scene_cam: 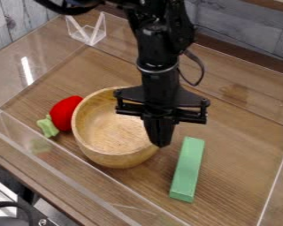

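The black arm reaches down from the top centre, its gripper (163,134) shut over the right part of a tan bowl (103,146), with nothing visible between its fingers. The gripper body hides the back right of the bowl. A red object with a green part, like a strawberry or radish (65,113), lies left of the bowl. A flat green bar (187,169) lies to the right of the bowl, apart from it.
The wooden table (244,132) is mostly clear at the right and at the back left. A white wire-like item (85,26) stands at the back left edge. A dark cable or hose lies at the bottom left corner.
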